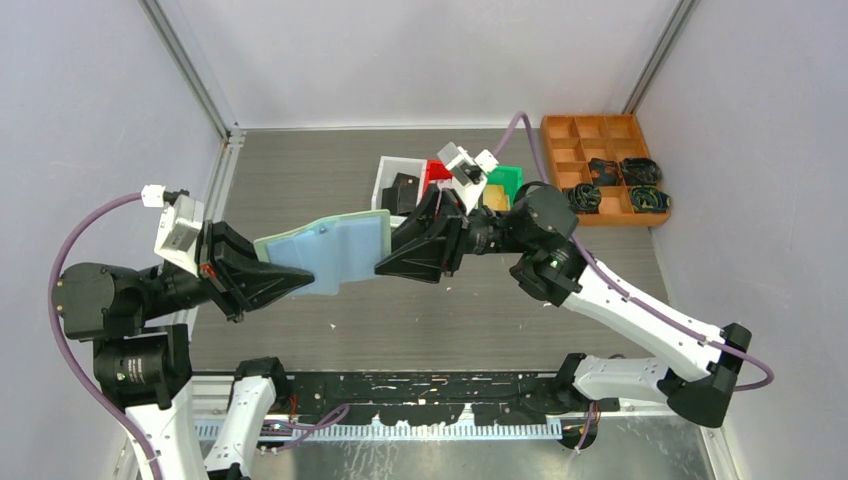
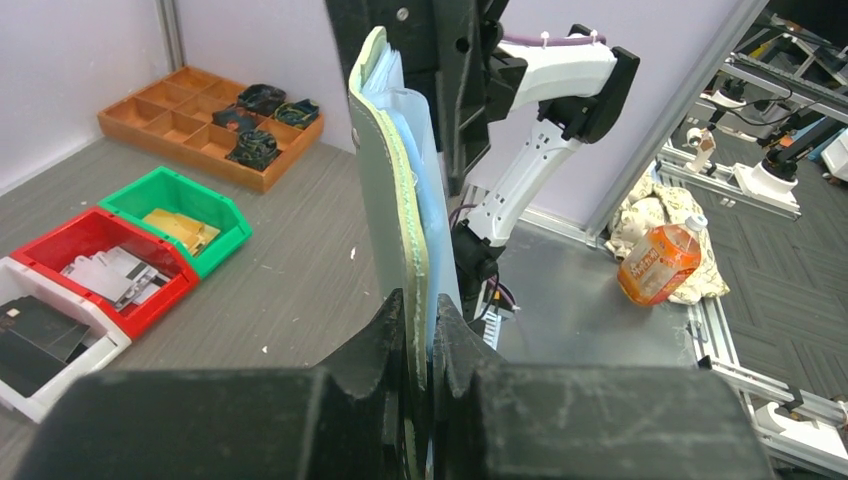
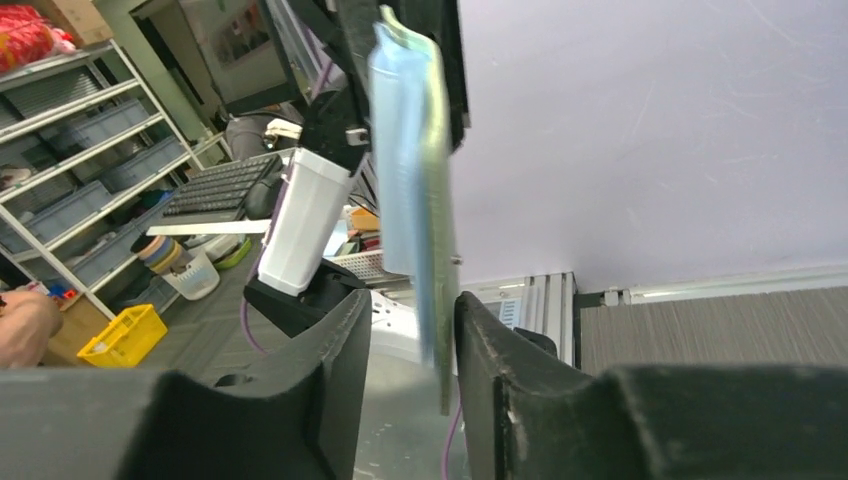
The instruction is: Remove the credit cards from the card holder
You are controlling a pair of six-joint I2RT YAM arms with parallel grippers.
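My left gripper (image 1: 300,274) is shut on the card holder (image 1: 345,245), a thin folder with a pale green cover and light blue inner sleeves. It holds the folder up above the table, and the left wrist view shows the folder (image 2: 395,220) standing on edge between the fingers. At the folder's other end is my right gripper (image 1: 386,252), its fingers partly apart. In the right wrist view the blurred folder (image 3: 438,220) runs down in front of the gap, close to one finger (image 3: 475,335). I cannot make out any card by itself.
Behind the arms, a white bin (image 2: 60,335), a red bin (image 2: 150,290) and a green bin (image 2: 215,240) stand in a row. An orange divided tray (image 1: 590,150) holding dark bundles sits at the back right. The middle of the table is bare.
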